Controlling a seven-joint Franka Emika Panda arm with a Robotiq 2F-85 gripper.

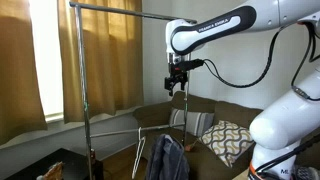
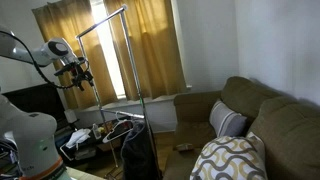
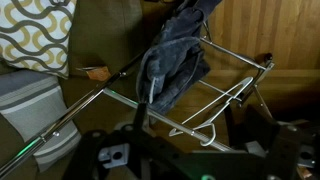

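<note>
High beside the upper part of a metal clothes rack, my gripper points downward, open. Nothing shows between its fingers in the wrist view, where the gripper looks down past a rack bar. Below it, a dark garment hangs low by the rack; the same garment shows in exterior view 2. White hangers are beside the garment, well below my gripper. How they are hung is hard to make out.
A brown sofa with a striped pillow and a patterned pillow stands behind the rack. Yellow curtains cover the window side. Dark clutter lies near the robot's base. Rack poles and bars surround the gripper.
</note>
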